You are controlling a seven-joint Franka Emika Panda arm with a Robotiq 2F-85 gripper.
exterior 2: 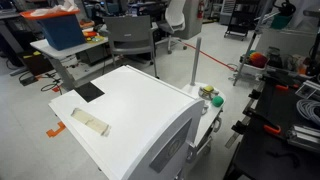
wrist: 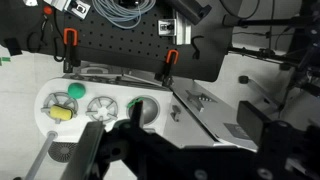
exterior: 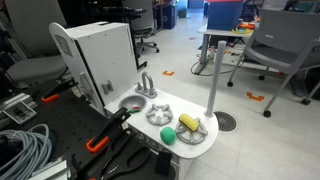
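Note:
In the wrist view my gripper looks down over a white toy kitchen counter (wrist: 100, 85), its dark fingers (wrist: 97, 136) spread wide apart. Nothing shows between them. A yellow object (exterior: 188, 122) rests on one of the counter's two round burners. Beside it lies a round green object (exterior: 167, 134). The metal sink (exterior: 132, 103) has a faucet (exterior: 146, 84) behind it, and a small green item (wrist: 134, 102) shows inside the basin. At the left of exterior view 1 stands the white cabinet (exterior: 110, 55). I cannot make the gripper out clearly in either exterior view.
A black table (exterior: 65, 125) carries coiled cable (exterior: 24, 150), orange-and-black clamps (exterior: 98, 144) and other hardware beside the counter. From the counter's far side rises a white post (exterior: 217, 75). Grey chairs (exterior: 278, 45) stand on the floor beyond.

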